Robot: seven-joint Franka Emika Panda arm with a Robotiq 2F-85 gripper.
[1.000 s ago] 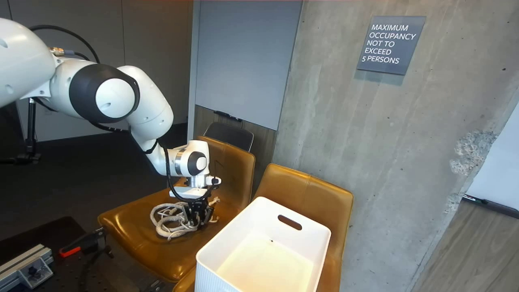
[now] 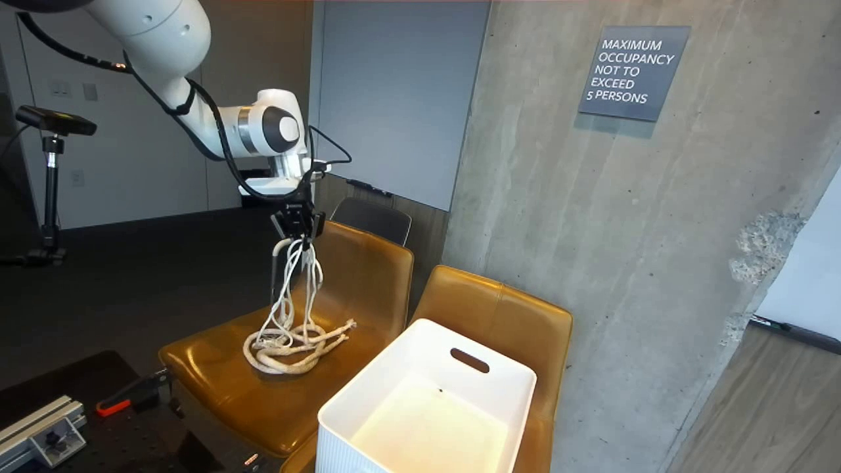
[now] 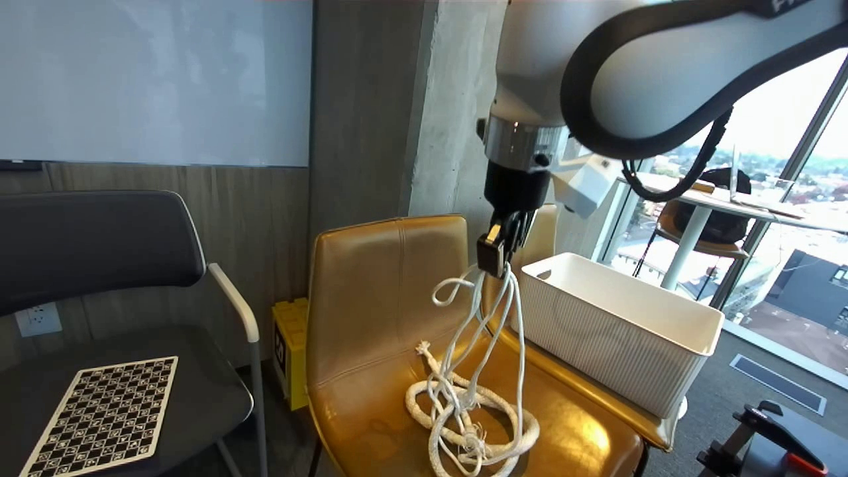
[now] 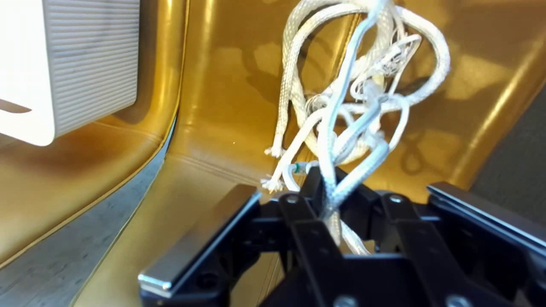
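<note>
My gripper (image 3: 502, 266) is shut on strands of white rope above a tan leather chair (image 3: 389, 298). From the fingers the thinner white strands (image 2: 287, 284) hang down, with one loop sticking out to the side. The thicker part of the rope (image 3: 437, 421) rests in loose coils on the chair seat. In the wrist view, the strands pass between the fingers, and the coiled rope (image 4: 430, 33) with frayed ends lies beyond them. Exactly how many strands are pinched cannot be made out.
An empty white bin (image 2: 504, 374) stands on a second tan chair (image 2: 493, 303) beside the rope's chair. A dark chair (image 3: 111, 246) with a patterned board (image 3: 103, 417) is at the left of the second exterior view. Behind both tan chairs rises a concrete wall (image 2: 631, 276).
The arm has risen well above the seat. Rope strands that lay on the chair are now lifted and stretched up to my gripper, while the thick coils stay on the seat.
</note>
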